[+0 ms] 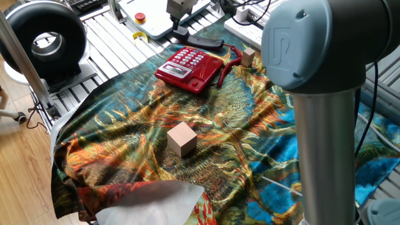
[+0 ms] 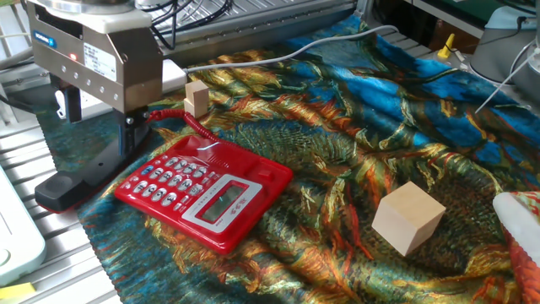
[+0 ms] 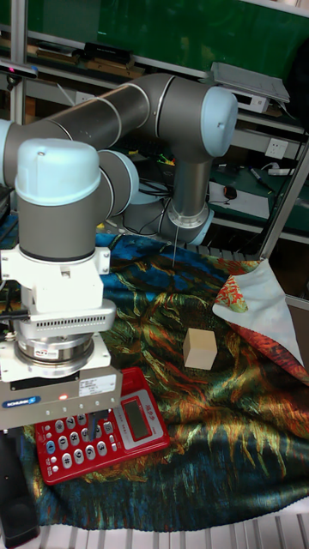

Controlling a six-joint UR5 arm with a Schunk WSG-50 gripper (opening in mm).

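A red push-button telephone [image 2: 202, 190] rests on the patterned cloth, its cradle empty. Its black handset [image 2: 89, 173] lies off the base, joined by a coiled red cord [image 2: 198, 127]. Over the handset, in exterior view 2, hangs my gripper [image 2: 96, 137], its fingers wide apart. One dark finger [image 2: 131, 133] overlaps the handset's cord end; whether it touches cannot be told. The other finger [image 2: 64, 100] is higher in the picture, with nothing held between. In exterior view 3 the gripper body [image 3: 59, 398] partly covers the phone, and the handset [image 3: 15, 494] shows at lower left.
A wooden cube [image 1: 182, 139] sits on the open cloth, well apart from the phone. Small wooden blocks [image 2: 196, 99] stand behind the cord, near a white power strip [image 2: 173, 74]. One cloth corner [image 1: 150, 203] is folded over. A pale panel [image 2: 17, 228] borders the handset side.
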